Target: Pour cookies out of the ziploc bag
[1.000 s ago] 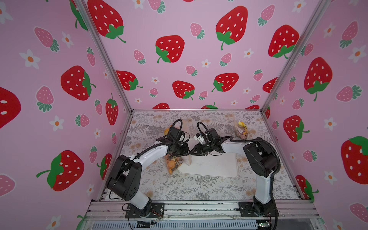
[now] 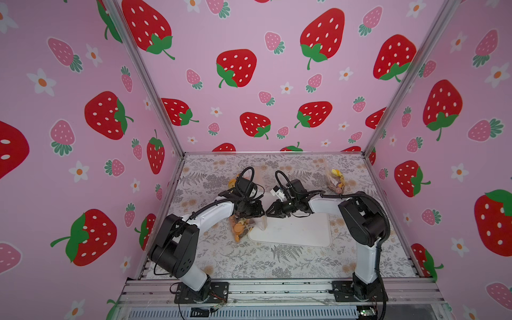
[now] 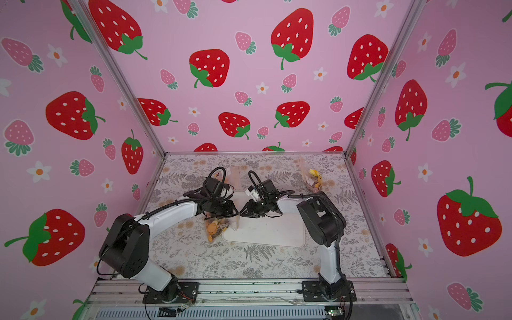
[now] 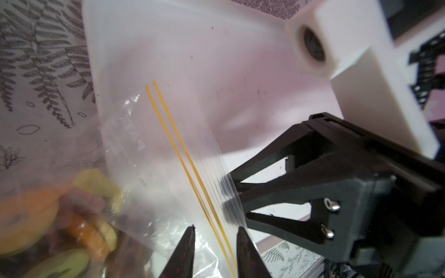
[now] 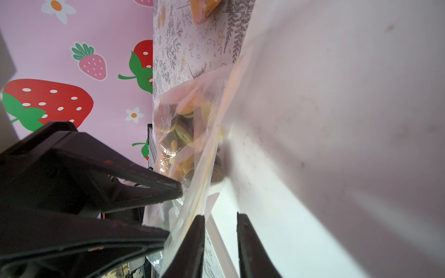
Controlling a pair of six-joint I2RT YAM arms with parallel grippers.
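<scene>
The clear ziploc bag (image 4: 125, 148), with two orange seal lines, holds several cookies in its lower part. It lies at the left end of the white tray (image 2: 298, 232), its mouth side over the tray. My left gripper is partly open at the mouth edge, with the film passing between or just under its fingers; I cannot tell which. My right gripper is open beside the same edge, facing the left one. In the left wrist view its fingertips (image 4: 228, 210) show through the film.
Another filled bag (image 2: 336, 181) stands at the back right. Behind the left arm, a further bag (image 2: 232, 183) is mostly hidden. The two grippers are very close together. The tray's front half is bare.
Both arms stay in nearly the same place. The right gripper seems a touch lower; the bag's film by the grippers has shifted slightly.
</scene>
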